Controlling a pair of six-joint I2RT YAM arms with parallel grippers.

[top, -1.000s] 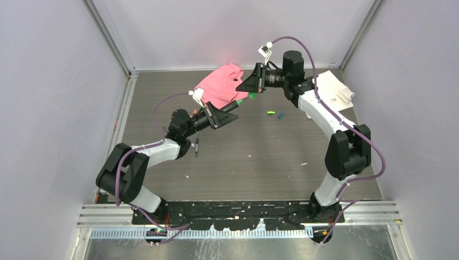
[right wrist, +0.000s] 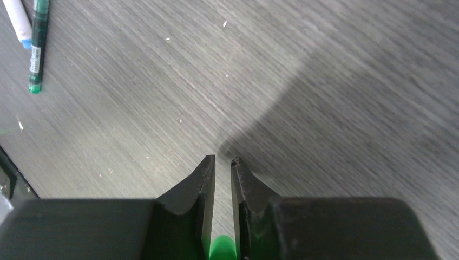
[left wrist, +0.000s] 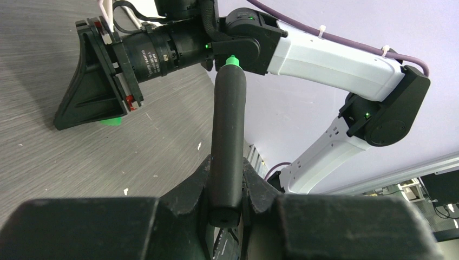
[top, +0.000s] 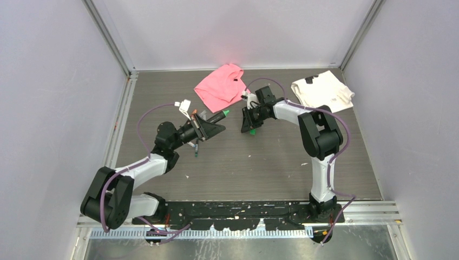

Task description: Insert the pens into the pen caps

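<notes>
A dark pen (left wrist: 227, 138) with a green tip (left wrist: 233, 60) is upright in the left wrist view, with my left gripper shut on it. In the top view it slants toward the back right. My right gripper is low over the table, shut on a green object (right wrist: 222, 249), probably a cap, mostly hidden by the fingers. It is to the right of my left gripper, apart from the pen.
A white pen (right wrist: 17, 21) and a green pen (right wrist: 38, 51) lie on the table (top: 260, 168). A pink cloth (top: 219, 86) lies at the back, a white cloth (top: 322, 89) at the back right. The front middle is largely clear.
My right gripper has moved down and toward the front from the back, away from the pen's tip, with the green object. My left gripper has drawn a little to the left with the pen.
</notes>
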